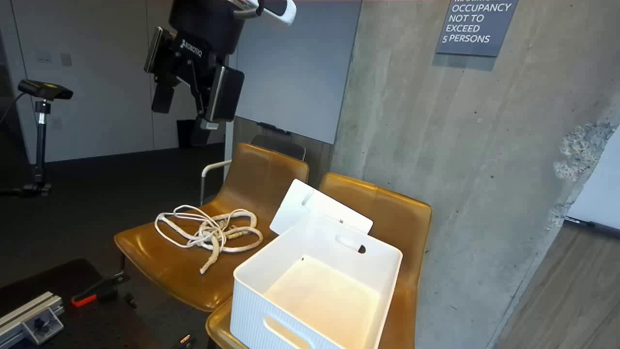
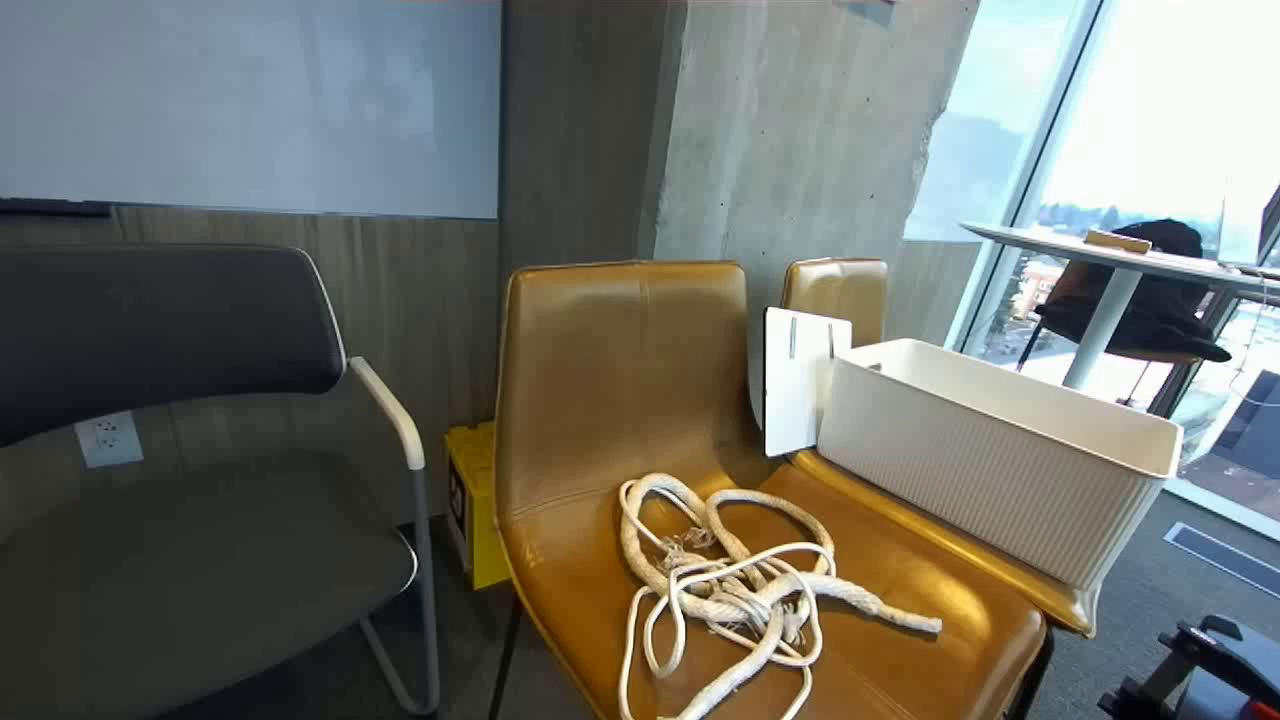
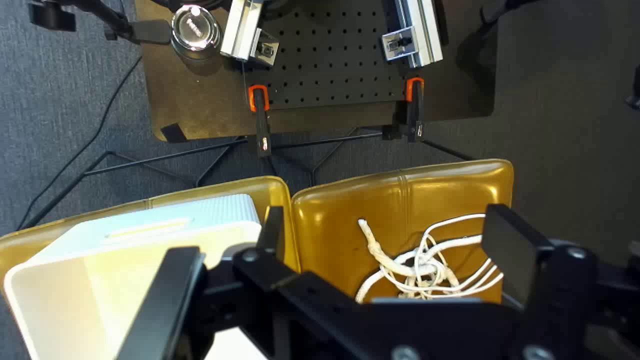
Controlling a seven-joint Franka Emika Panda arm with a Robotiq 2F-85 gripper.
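Note:
A tangled bundle of white rope (image 1: 216, 231) lies loosely on the seat of a brown chair (image 1: 168, 267). Beside it, a white ribbed box (image 1: 261, 308) rests on a second brown chair, its floor bare in exterior view 1. High above the seats hangs my gripper (image 1: 183, 116), open and empty, clear of both rope and box. Looking down in the wrist view, the rope (image 3: 393, 264) shows between the spread fingers, far below them, partly covered by the gripper body. The box (image 3: 48, 270) appears at lower left, also partly covered.
A white panel (image 2: 806, 378) leans behind the box. Clamps (image 3: 262, 123) and metal rails (image 3: 423, 30) are fixed on a dark table (image 3: 204, 114) near the chairs' front edges. A grey armchair (image 2: 180, 480) stands left of the rope's chair. Air around the gripper looks clear.

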